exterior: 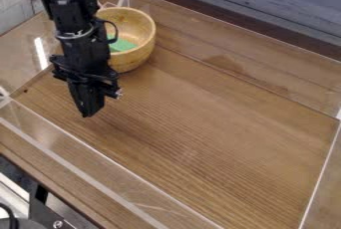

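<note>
My gripper [84,107] hangs at the left of the camera view, just above the wooden surface [213,143], in front of a yellow bowl [139,36]. It appears shut, with nothing visible between its fingers. A green object [123,45] lies inside the bowl, partly hidden by the arm.
The middle and right of the wooden surface are clear. Low walls border it at the back and right, and a rim runs along the left edge. Dark cables or parts show at the lower left corner.
</note>
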